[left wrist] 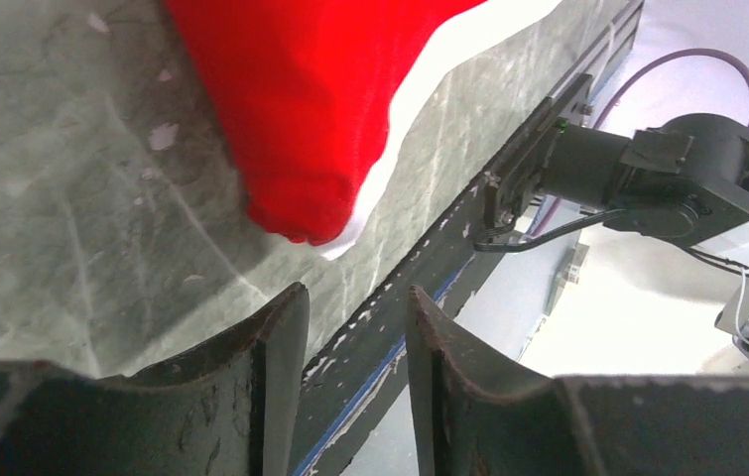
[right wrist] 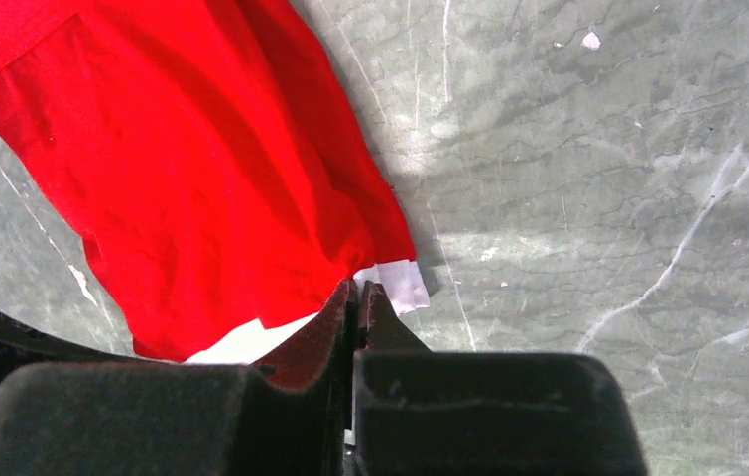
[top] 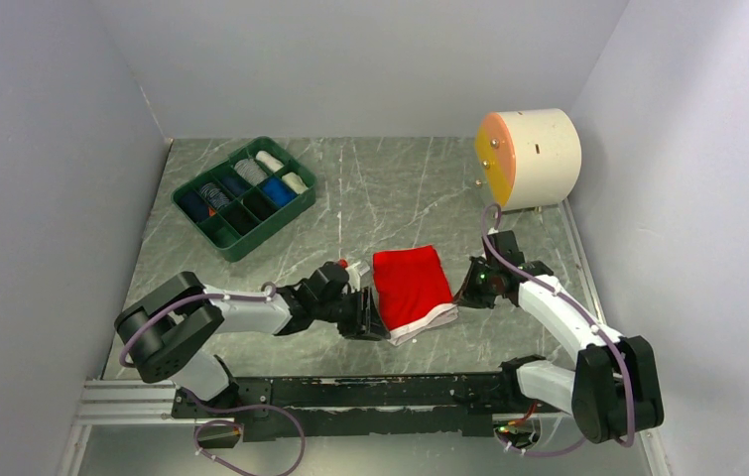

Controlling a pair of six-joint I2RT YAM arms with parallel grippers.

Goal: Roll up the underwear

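The red underwear (top: pixel 408 283) with its white waistband (top: pixel 425 322) lies spread on the marble table, waistband toward the front. My left gripper (top: pixel 373 327) is at its front-left corner; in the left wrist view its fingers stand apart, empty, just short of that red-and-white corner (left wrist: pixel 311 198). My right gripper (top: pixel 459 296) is at the front-right corner; in the right wrist view it is shut, its tips (right wrist: pixel 358 290) over the white band where the red fabric is rumpled. Whether any cloth is between them cannot be seen.
A green divided box (top: pixel 226 235) with rolled items stands at back left. A cream drum-shaped cabinet (top: pixel 544 159) stands at back right. The table's front edge is close below both grippers; the back middle is clear.
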